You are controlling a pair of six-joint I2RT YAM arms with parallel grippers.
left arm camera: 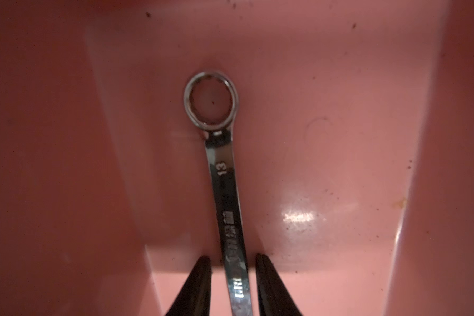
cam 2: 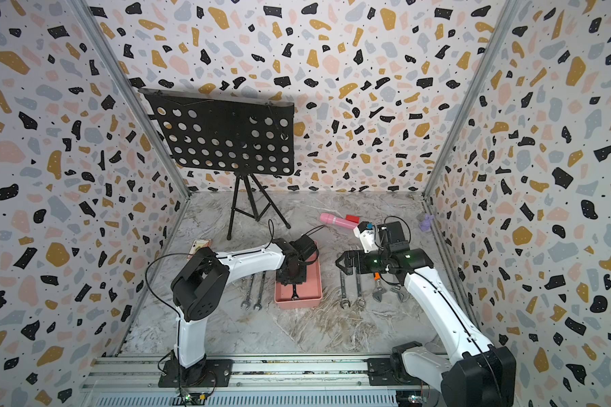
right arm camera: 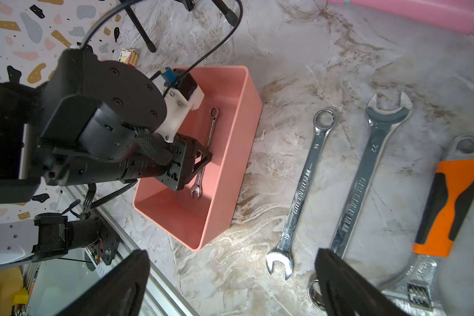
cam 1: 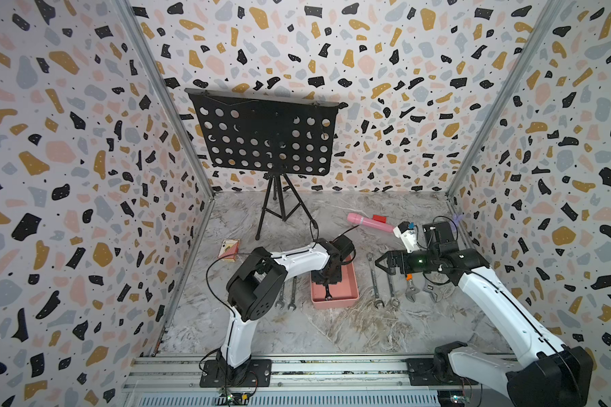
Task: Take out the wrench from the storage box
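Note:
A chrome wrench (left arm camera: 221,163) marked 13 lies on the floor of the pink storage box (right arm camera: 231,173), its ring end away from my left gripper. The handle runs between that gripper's two dark fingers (left arm camera: 197,281), and a narrow gap shows on each side, so the fingers are open around it. From the right wrist view, the left gripper reaches down inside the box over the middle of the wrench (right arm camera: 210,129). My right gripper (cam 1: 389,261) hangs open above the wrenches to the right of the box, with nothing between its fingers.
Two wrenches (right arm camera: 302,184) and an orange-handled adjustable wrench (right arm camera: 450,200) lie right of the box. More wrenches (cam 1: 292,295) rest at its left. Behind lie a pink tube (cam 1: 370,222) on its side and, standing, a black stand (cam 1: 278,196). Box walls rise around the left gripper.

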